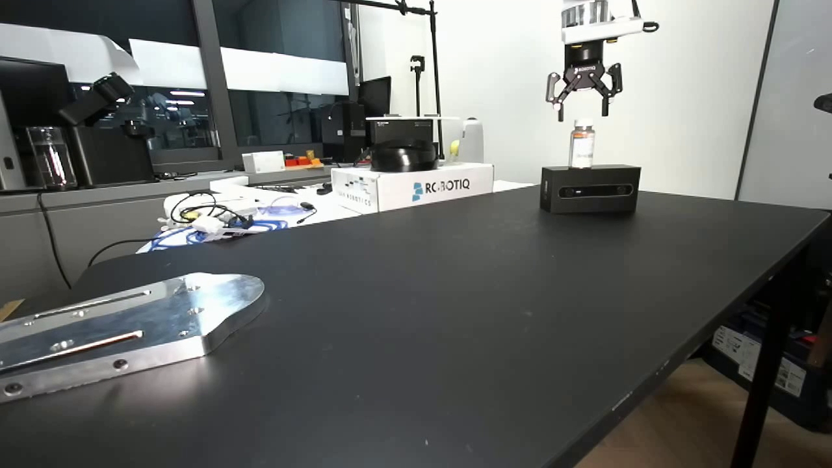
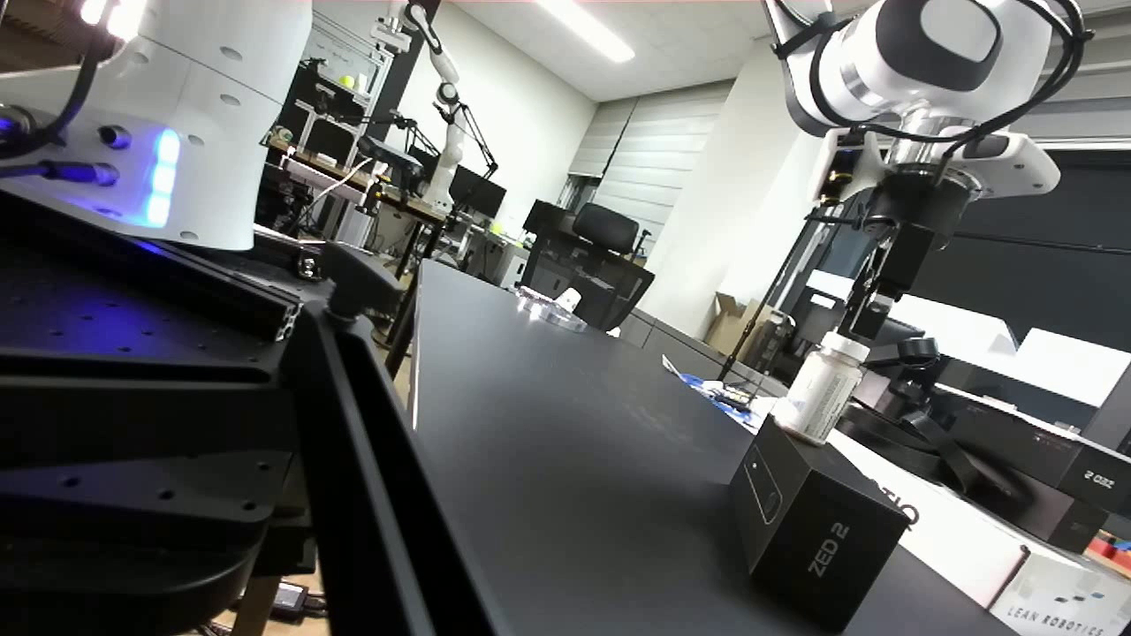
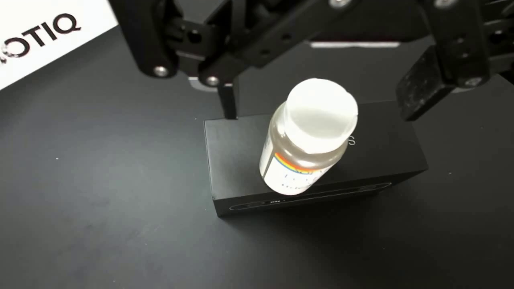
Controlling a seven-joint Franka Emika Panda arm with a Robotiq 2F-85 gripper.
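A pill bottle with a white cap and a white label stands upright on top of a black ZED 2 box at the far end of the table. Just above the bottle, my gripper points downward, its fingers spread wide and nothing between them. From the wrist view, the bottle appears below the gap of the open gripper, with a finger to its right and the other to its left. In exterior view 2 the fingertips hang close over the bottle's cap, and the lower gripper is seen side-on.
A shiny metal plate lies at the table's near left. Behind the table's back edge is a white Robotiq box, with cables beside it. Between plate and black box, the black tabletop is bare.
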